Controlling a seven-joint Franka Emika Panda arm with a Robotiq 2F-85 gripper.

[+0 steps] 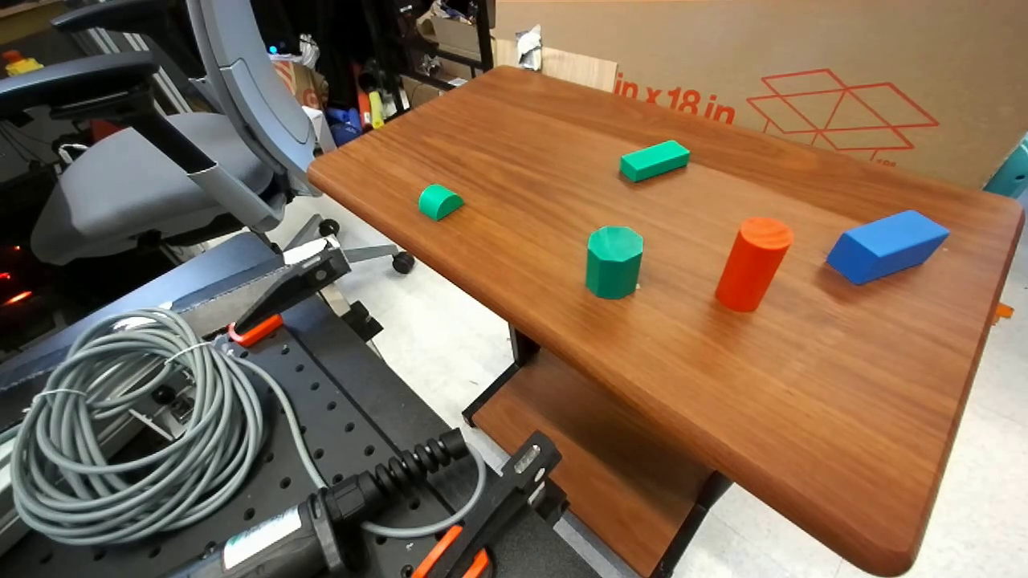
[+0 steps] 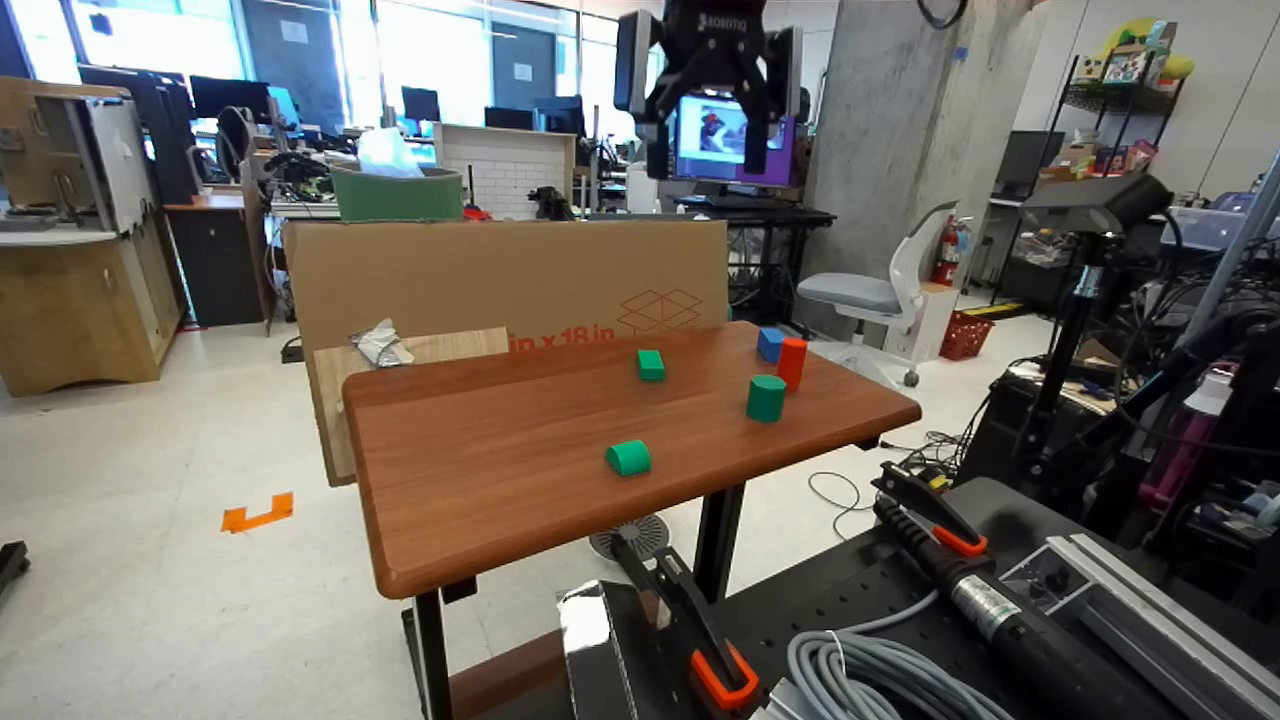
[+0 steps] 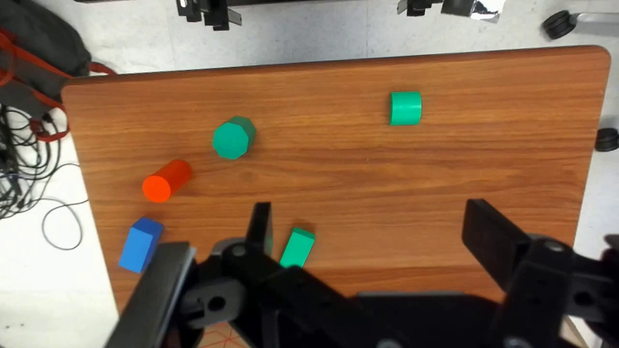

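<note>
On the wooden table (image 1: 540,144) stand an upright green octagonal block (image 1: 613,263) and, to its right, an upright red cylinder (image 1: 754,264). A blue block (image 1: 887,246) lies near the table's right end. The flat green rectangular block (image 1: 655,160) is toward the back, while a small green half-round block (image 1: 440,202) rests near the front left edge. High above the table, my gripper (image 2: 710,168) hangs open and empty. From the wrist view, its spread fingers (image 3: 493,243) partly overlap the table, and the gripper covers part of the green rectangular block (image 3: 297,248).
A large cardboard sheet (image 2: 504,270) stands behind the table. In front is a black bench (image 1: 318,385) with clamps and a coiled grey cable (image 1: 231,433). The table's middle and left are mostly bare. An office chair (image 1: 173,164) stands off its left end.
</note>
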